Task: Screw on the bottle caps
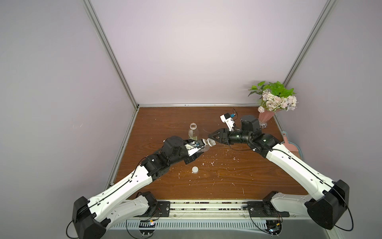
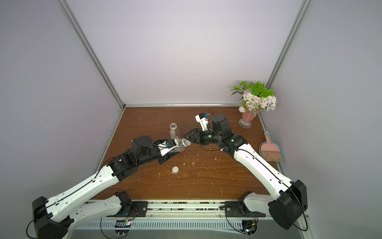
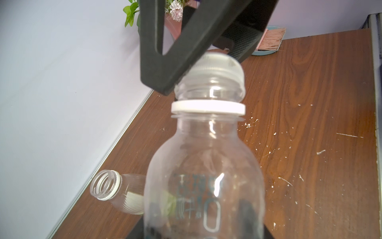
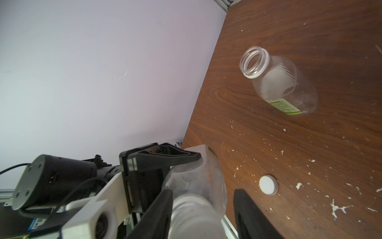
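Observation:
In the left wrist view a clear bottle [image 3: 205, 167] fills the middle, tilted toward the right arm. My left gripper [image 1: 201, 148] is shut on its body. A whitish cap [image 3: 216, 65] sits at the mouth, with bare neck showing between it and the white ring. My right gripper is at this cap; its blurred fingers [image 4: 254, 215] stand apart on either side, with a visible gap on one side. A second clear bottle [image 4: 284, 83] stands uncapped on the table, its open mouth showing. A loose white cap [image 4: 268, 184] lies flat on the wood nearer the front.
A pink vase of flowers [image 1: 274, 99] stands at the back right corner. Beside the right edge lies a pink brush in a dustpan [image 2: 271, 151]. Small white scraps dot the table [image 1: 234, 179]; its front right part is otherwise clear.

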